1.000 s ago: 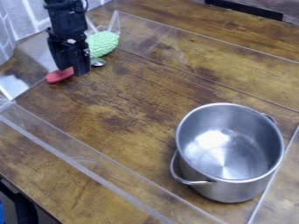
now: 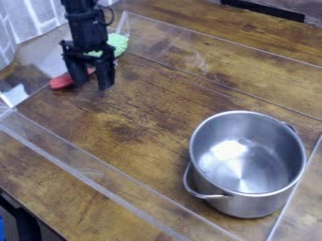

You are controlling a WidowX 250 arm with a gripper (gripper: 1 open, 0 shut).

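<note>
The black gripper point(image 2: 89, 66) hangs low at the upper left of the camera view, over a red object point(image 2: 62, 82) on the wooden table that is partly hidden behind it. A light green textured object point(image 2: 117, 43) lies just behind the gripper to the right. The fingers are open.
A large steel pot point(image 2: 246, 165) stands at the lower right. Clear low walls edge the work area, with foil-like sheeting at the left. The middle and back of the wooden table point(image 2: 189, 80) are clear.
The gripper has moved a little to the right and down, covering more of the small shiny item beside the red object and part of the green one. The pot is unmoved.
</note>
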